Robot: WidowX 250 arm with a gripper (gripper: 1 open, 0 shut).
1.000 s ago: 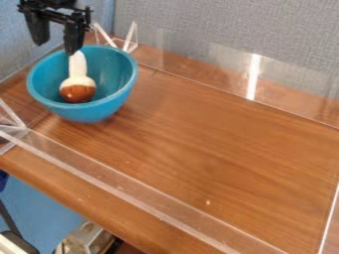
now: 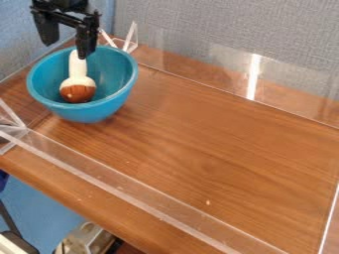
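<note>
My black gripper point(image 2: 61, 33) hangs at the top left, open, above a blue bowl point(image 2: 106, 99). Inside the bowl lies an object with a white upper part and a brown rounded end point(image 2: 77, 87). Nothing shows between my fingers.
The wooden tabletop point(image 2: 219, 149) is clear to the right of the bowl. Transparent panels edge the table at the back and front, with white frame pieces beside the bowl. A grey speckled wall stands behind.
My gripper has shifted slightly over the last second while staying above the bowl. The bowl and its contents look unchanged.
</note>
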